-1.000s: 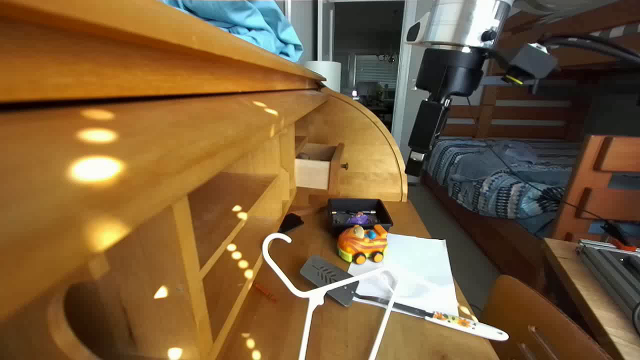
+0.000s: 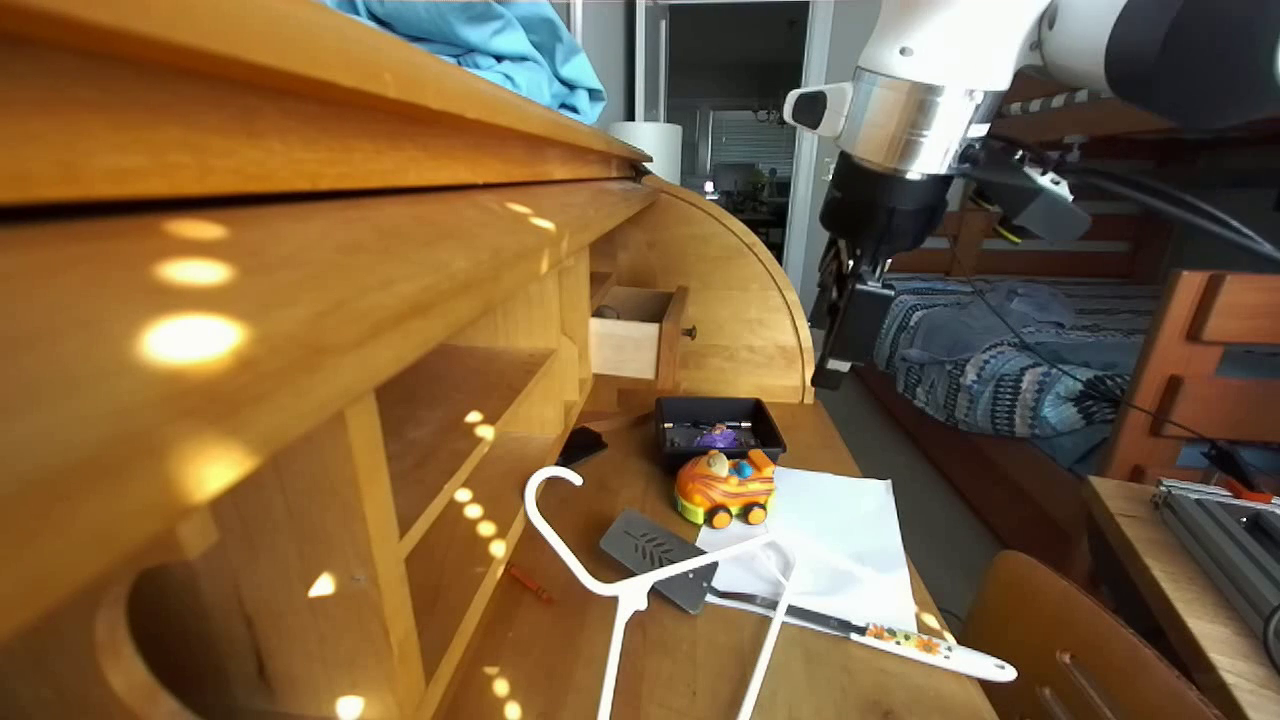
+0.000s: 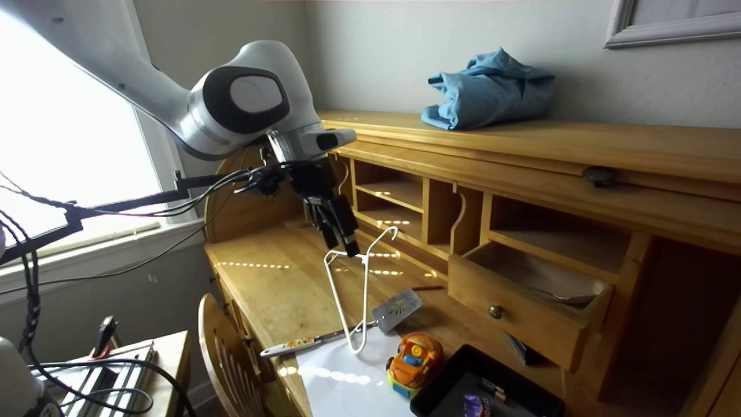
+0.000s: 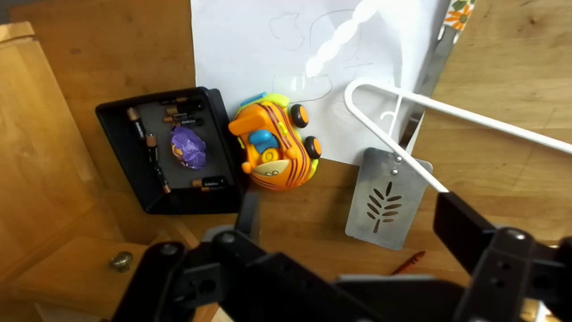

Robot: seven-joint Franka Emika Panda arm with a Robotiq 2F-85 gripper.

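My gripper is open and holds nothing; it hangs above the desk in both exterior views. Below it in the wrist view lies an orange toy car (image 4: 276, 145), touching or nearly touching a black tray (image 4: 222, 126). Inside the tray are several batteries (image 4: 153, 147) and a crumpled purple wrapper (image 4: 187, 147). A metal spatula (image 4: 386, 198) with a leaf cutout lies to the car's right. Part of a white hanger (image 4: 482, 120) crosses over the spatula, and its hook (image 2: 552, 480) rises in exterior view 1.
White paper (image 4: 321, 129) with faint drawings lies under the car's edge. A red crayon (image 4: 410, 262) rests on the wood. An open drawer (image 3: 514, 306) juts over the desk beside the tray. Blue cloth (image 3: 493, 90) sits on the desk's top. Bare wood shows at the desk's far end.
In exterior view 1 the arm has come lower and the gripper has turned. The toy car, tray, spatula and hanger stay where they were.
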